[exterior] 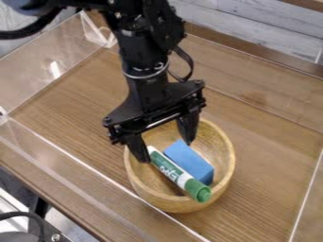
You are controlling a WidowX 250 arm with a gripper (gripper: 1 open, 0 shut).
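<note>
My black gripper (157, 132) is lowered over a wooden bowl (217, 142), its two fingers apart above the bowl's rim and back part. Inside the bowl lie a green and white marker (178, 175), tilted toward the front right, and a blue block (190, 161) beside it. The marker's upper end is close under the left finger; whether it touches cannot be told.
Bare wooden tabletop (259, 85) surrounds the bowl, with free room at the right and back left. A clear plastic edge runs along the left, and a black cable lies at the lower left.
</note>
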